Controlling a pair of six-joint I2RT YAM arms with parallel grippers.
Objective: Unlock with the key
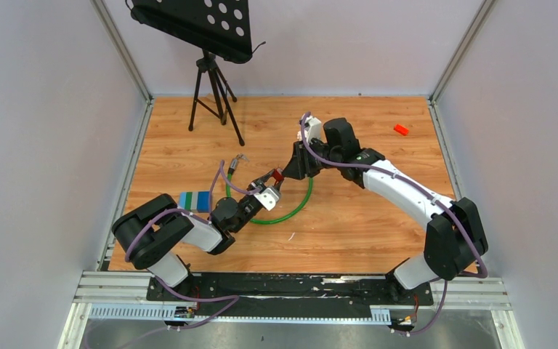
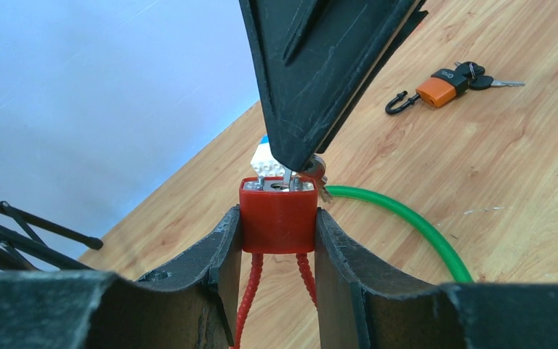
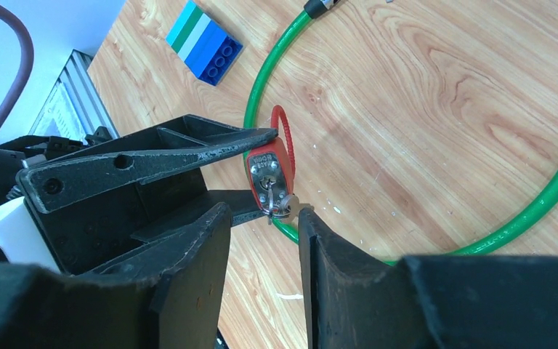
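My left gripper is shut on the red padlock, its fingers pressing both sides; the red shackle cord hangs below. In the right wrist view, the padlock's metal face shows, with a silver key upright at its keyhole and a second, round-headed key beside it. How deep the first key sits cannot be told. My right gripper stands open around the keys' end, a gap on both sides. From above, the right gripper meets the padlock closely, hiding the keys.
A green hose curves on the table below. An orange padlock with its own keys lies farther off. Blue and green blocks sit at left, a red block at back right. A black stand rises behind.
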